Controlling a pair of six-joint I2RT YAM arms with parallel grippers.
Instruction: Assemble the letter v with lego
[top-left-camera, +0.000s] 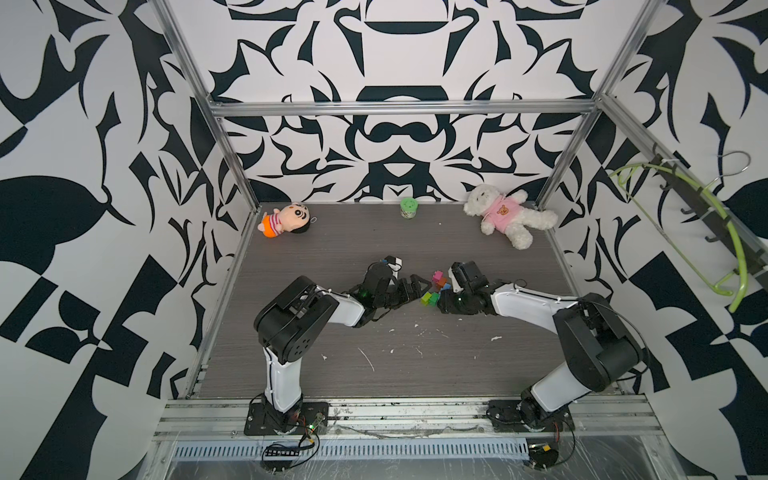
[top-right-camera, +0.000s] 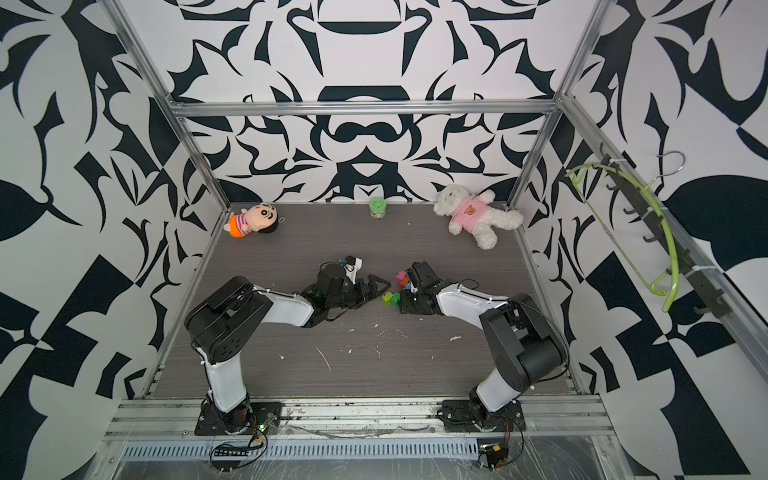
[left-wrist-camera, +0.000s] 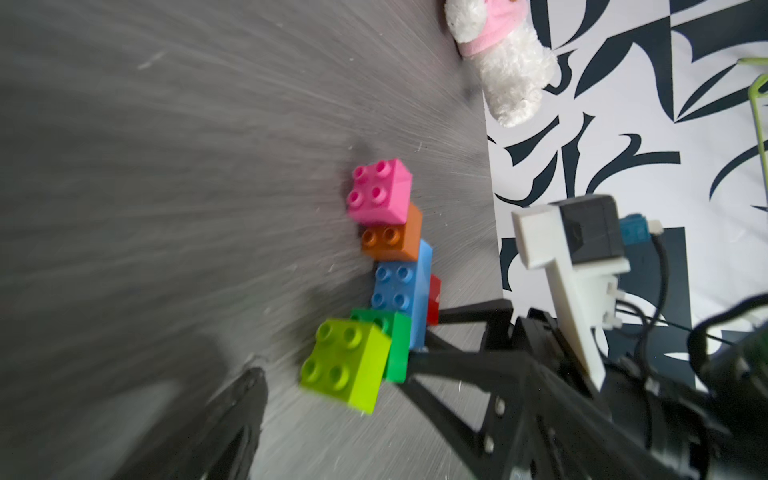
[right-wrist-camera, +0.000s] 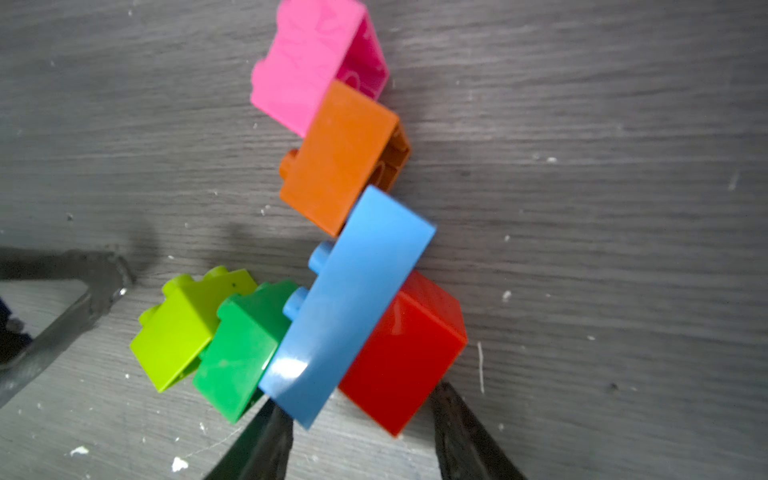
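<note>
A bent row of Duplo bricks lies mid-table: lime (left-wrist-camera: 356, 368), green (right-wrist-camera: 240, 352), blue (right-wrist-camera: 348, 304), red (right-wrist-camera: 404, 360), orange (right-wrist-camera: 340, 156) and pink (right-wrist-camera: 308, 64). The blue one overlaps part of the red. My left gripper (top-left-camera: 417, 288) stands open just left of the lime brick, empty. My right gripper is at the red and blue bricks' near side, its fingertips apart at their lower edge; whether it grips either is unclear.
A doll (top-left-camera: 284, 220), a green cup (top-left-camera: 408, 207) and a white bear in pink (top-left-camera: 504, 216) lie along the back. The front and back-middle table (top-left-camera: 416, 360) are mostly clear, with small white scraps in front.
</note>
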